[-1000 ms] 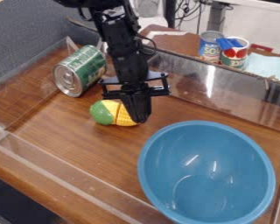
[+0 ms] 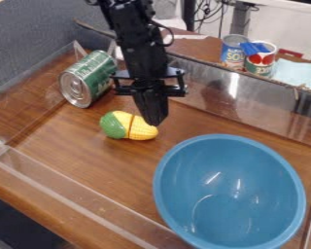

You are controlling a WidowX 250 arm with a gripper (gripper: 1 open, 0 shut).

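The black gripper (image 2: 152, 109) hangs above and just behind a toy corn cob (image 2: 132, 126), yellow with a green end, lying on the wooden surface. The gripper looks shut, with nothing visible between its fingers. A large blue bowl (image 2: 229, 195) stands at the front right.
A green and silver can (image 2: 86, 80) lies on its side at the back left. Two cans, one blue (image 2: 233, 53) and one red (image 2: 259, 60), stand beyond a clear barrier at the back right. The surface left of the bowl is bare.
The gripper has moved upward, away from the corn, uncovering more of it. The corn, bowl and cans have not visibly moved.
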